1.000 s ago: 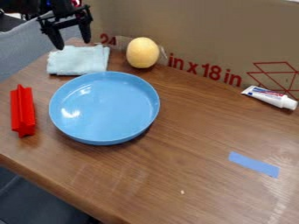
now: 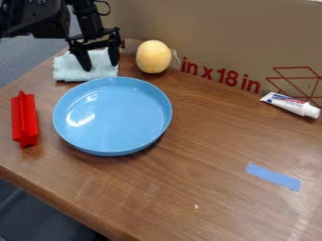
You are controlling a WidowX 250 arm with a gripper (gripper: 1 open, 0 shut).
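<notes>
My black gripper [image 2: 96,49] is at the upper left, its open fingers down at a folded pale cloth [image 2: 72,72] on the table. The cloth lies behind the blue plate [image 2: 112,117], and the gripper hides part of it. Whether the fingertips touch the cloth is hard to tell.
A red object [image 2: 24,120] lies left of the plate. A yellow rounded object [image 2: 153,56] stands right of the cloth, against the cardboard. A toothpaste tube [image 2: 291,104] lies at the right. Blue tape [image 2: 273,176] is on the table, whose middle right [image 2: 227,141] is clear.
My gripper has come down and to the right, from above the cloth to down at it. The objects on the table look unmoved.
</notes>
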